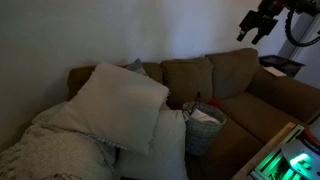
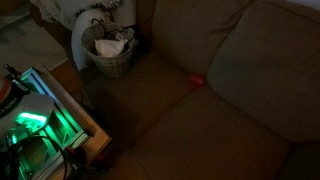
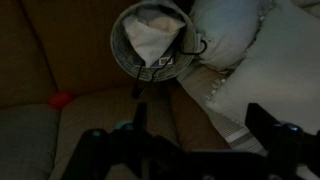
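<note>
My gripper (image 1: 248,40) is high above the sofa's right part in exterior view 1, its fingers apart and empty. In the wrist view its dark fingers (image 3: 262,120) frame the lower part, with the sofa seat far below. A grey woven basket (image 3: 121,52) stands on the sofa, holding a white cloth (image 3: 153,36) and something dark like a cable. The same basket (image 2: 113,66) is at the upper left in exterior view 2. A small red object (image 2: 197,80) lies at the foot of the backrest; in the wrist view this red object (image 3: 61,100) is left of the basket.
Large pale pillows (image 1: 118,105) fill the sofa's left part, beside the basket. The brown seat (image 2: 210,130) is mostly bare. A table with a green-lit robot base (image 1: 296,158) stands in front. The sofa's armrest (image 1: 287,93) is at the right. The scene is dim.
</note>
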